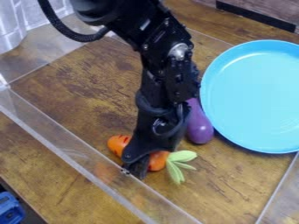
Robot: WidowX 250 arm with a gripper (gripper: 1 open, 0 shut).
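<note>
A black gripper (142, 157) reaches down over an orange carrot (119, 145) with pale green leaves (179, 164), lying on the wooden surface beside the clear front wall. The fingertips are at the carrot's middle and partly cover it; whether they are closed on it cannot be told. Just right of the arm, a purple eggplant (198, 127) lies partly hidden behind it.
A light blue plate (257, 92) fills the right side. Clear plastic walls (70, 149) border the area, and a blue object (7, 210) sits outside at lower left. Bare wood shows at upper left and bottom right.
</note>
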